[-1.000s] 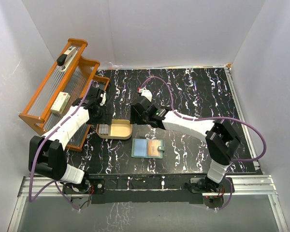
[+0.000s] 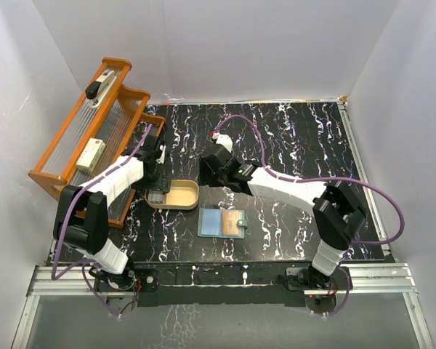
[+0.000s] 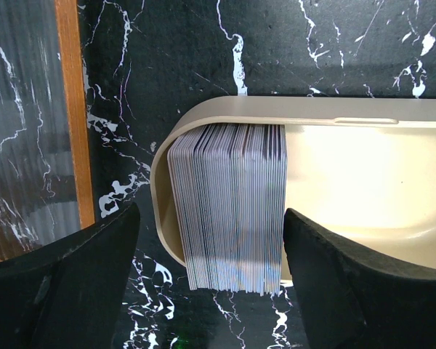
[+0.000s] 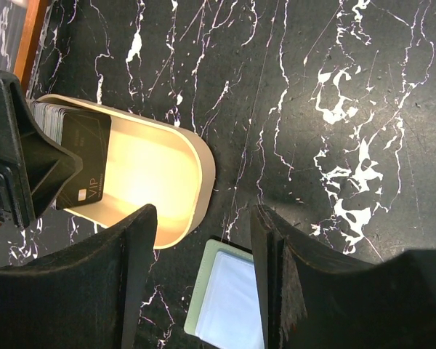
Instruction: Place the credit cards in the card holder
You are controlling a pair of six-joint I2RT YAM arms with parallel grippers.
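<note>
A thick stack of credit cards (image 3: pixel 229 207) stands in the left end of a cream tray (image 2: pixel 182 195). In the right wrist view the end card (image 4: pixel 83 163) is black with "VIP" on it. My left gripper is open, its fingers on either side of the stack's lower part. The card holder (image 2: pixel 220 223), with blue and orange panels, lies open on the table; its blue side (image 4: pixel 227 298) shows in the right wrist view. My right gripper is open above the table between tray and holder, nothing between its fingers.
A wooden shelf (image 2: pixel 76 145) with a stapler (image 2: pixel 98 87) and a pale boxy object (image 2: pixel 89 155) stands at the left. The back and right of the marble-patterned table (image 2: pixel 312 138) are clear apart from my right arm.
My left arm has shifted a little, its gripper now lower or further forward over the card stack. The right arm has moved slightly to the right.
</note>
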